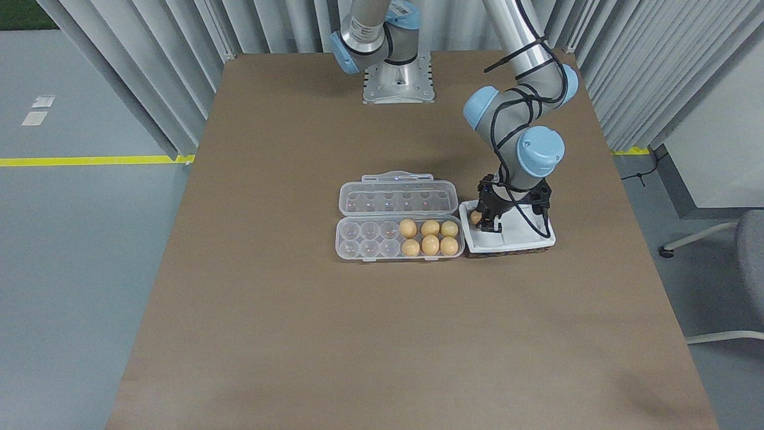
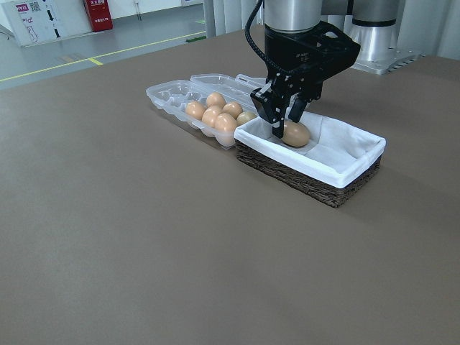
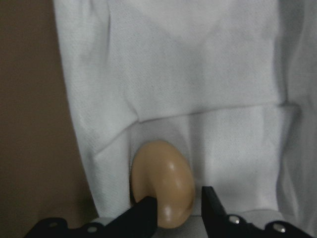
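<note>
My gripper is down inside a white cloth-lined wicker basket, its two black fingertips at a brown egg. In the wrist view the egg lies on the cloth between and just beyond the fingertips; whether they press on it I cannot tell. A clear plastic carton stands open to the left of the basket, with several eggs in its right-hand cups and the left-hand cups empty.
My own arm has its base at the back of the table. The brown table is bare in front and to the left. A chair is beside the right edge.
</note>
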